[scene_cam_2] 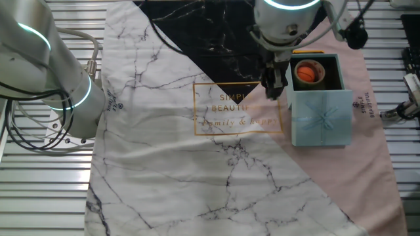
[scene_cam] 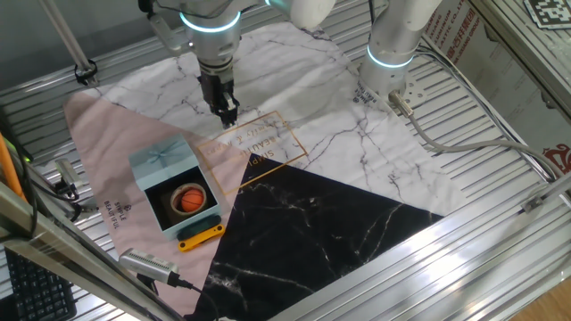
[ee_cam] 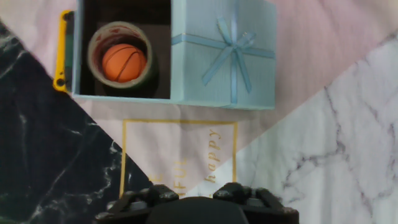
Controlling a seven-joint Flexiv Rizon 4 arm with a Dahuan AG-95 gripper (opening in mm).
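Observation:
A light blue gift box (scene_cam: 163, 218) stands on the pink part of the cloth, its dark inside partly uncovered. The lid with a ribbon bow (ee_cam: 255, 78) lies over one side of it. Inside the box is a round ring like a tape roll (ee_cam: 146, 46), and a small orange basketball (ee_cam: 124, 63) sits within that ring. My gripper hangs above the cloth by the gold-framed print, apart from the box. Its fingertips show at the bottom of the wrist view with a gap between them and nothing held there.
A yellow tool (scene_cam: 201, 238) lies against the box's outer side. The patterned cloth (scene_cam: 303, 241) is bare over its black and white marble parts. A grey device with a cable (scene_cam: 149, 266) stands near the pink edge, and the robot's base (scene_cam: 385, 76) is at the back.

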